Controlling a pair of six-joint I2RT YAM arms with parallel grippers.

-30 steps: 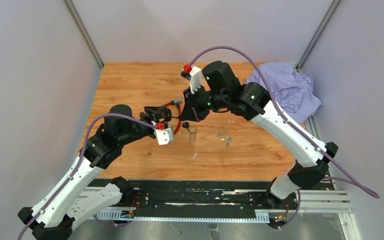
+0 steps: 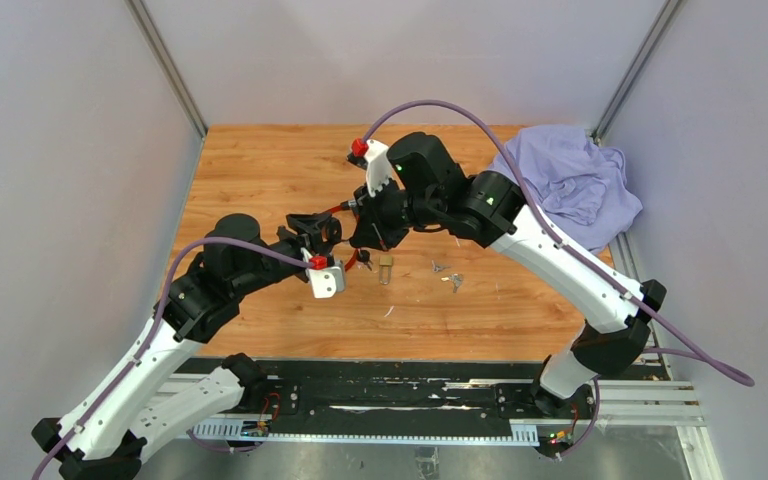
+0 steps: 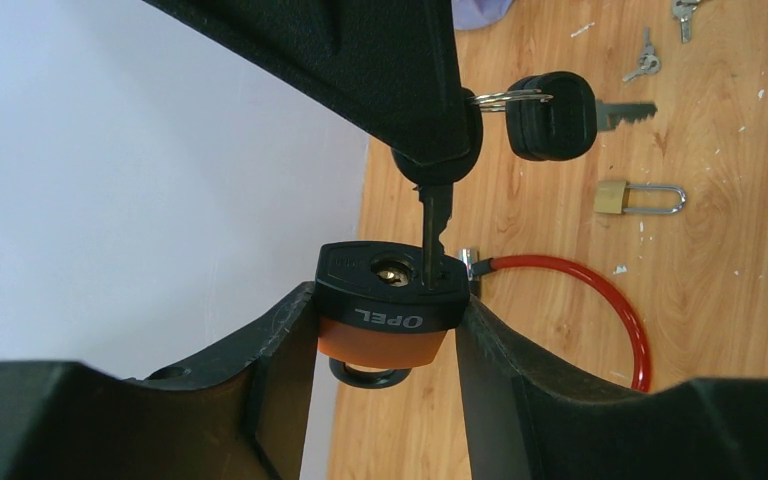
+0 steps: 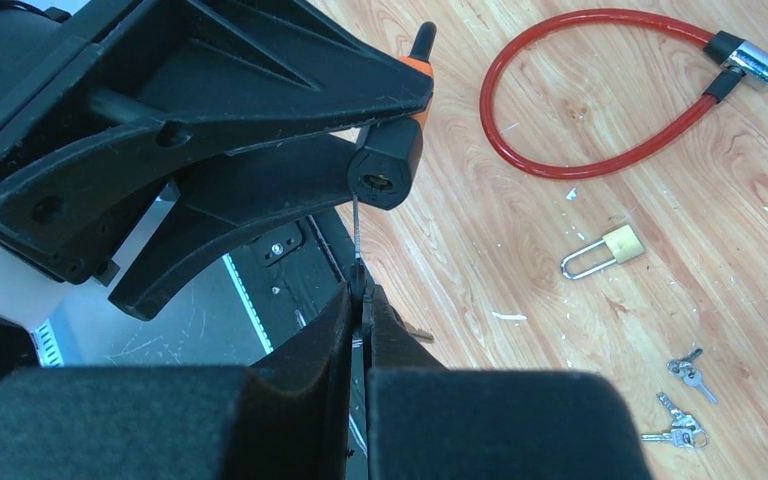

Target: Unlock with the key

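Note:
A black and orange lock marked OPEL (image 3: 390, 317) sits between the fingers of my left gripper, its keyhole facing the other arm. In the right wrist view the black lock face (image 4: 384, 170) shows the same keyhole. My right gripper is shut on a black-headed key (image 4: 357, 232) whose blade points at the lock. The blade's tip (image 3: 433, 270) lies at the lock's face beside the keyhole, toward one edge, not in the hole. A second black-headed key (image 3: 552, 117) hangs from the same ring.
On the wooden table lie a red cable lock (image 4: 490, 110), a small brass padlock (image 4: 622, 243) and several small loose keys (image 4: 688, 375). A lilac cloth (image 2: 570, 180) is heaped at the back right. Both arms are close together over the table.
My right gripper has moved left with its key, closing the gap to the lock. The left arm has barely moved.

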